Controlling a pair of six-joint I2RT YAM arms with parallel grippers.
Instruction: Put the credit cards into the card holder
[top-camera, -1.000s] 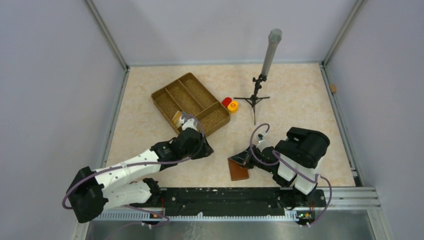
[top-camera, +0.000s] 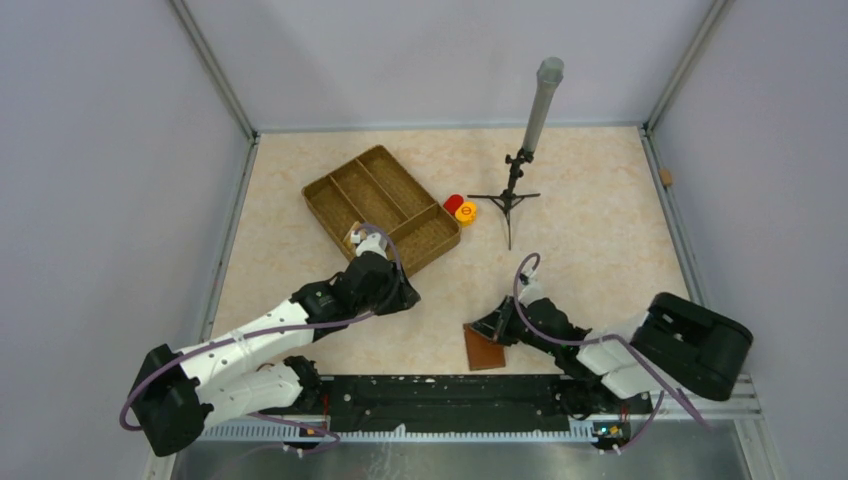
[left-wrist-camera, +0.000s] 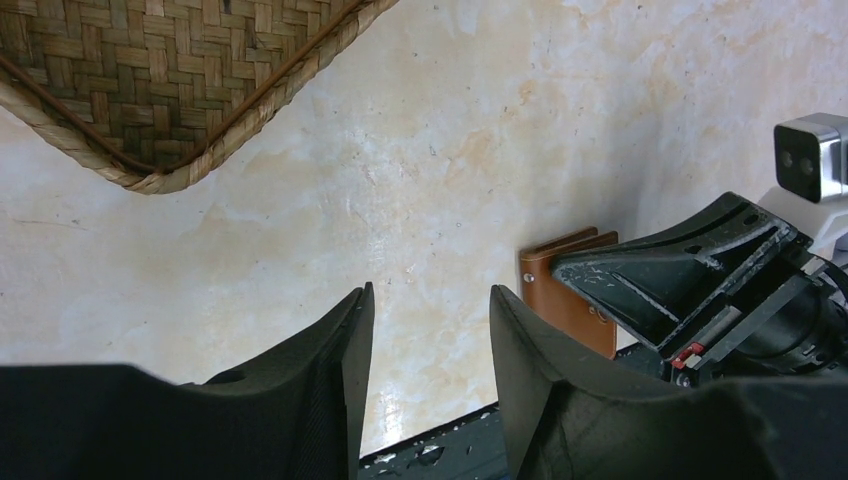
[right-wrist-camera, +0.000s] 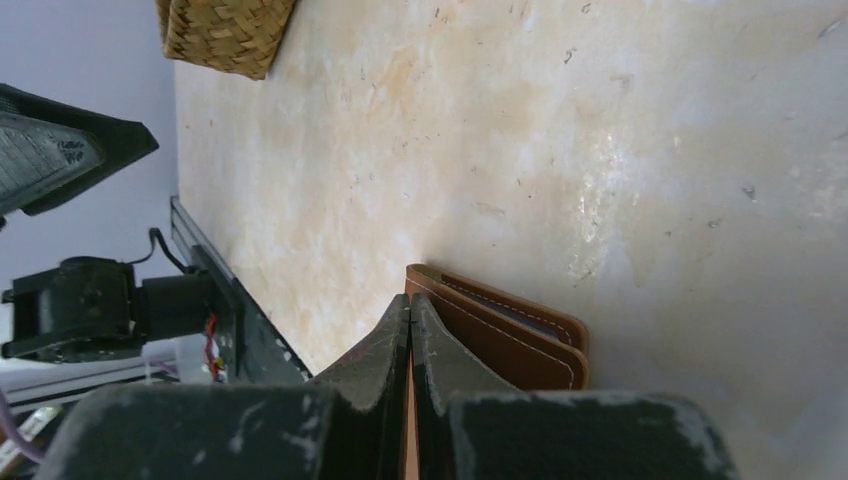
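The brown leather card holder (top-camera: 485, 352) is near the table's front edge, with its layered mouth spread a little in the right wrist view. My right gripper is shut on the holder at that mouth; the fingertips hide exactly which layer is pinched. In the left wrist view the same card holder (left-wrist-camera: 566, 300) stands partly behind the black right-hand fingers (left-wrist-camera: 680, 265). My left gripper is open, its fingertips well apart over bare table, nothing between them. No credit card can be clearly made out.
A woven tray (top-camera: 375, 160) with compartments lies behind the left arm, with a small tan item (top-camera: 353, 236) inside it. Red and yellow round things (top-camera: 465, 212) sit beside the tray, and a small black tripod (top-camera: 508, 200) stands farther right. Between the grippers the table is clear.
The right arm has swung its elbow outward and down to the right, and the card holder has shifted slightly toward the front right with it. Earlier, the left arm shifted slightly left.
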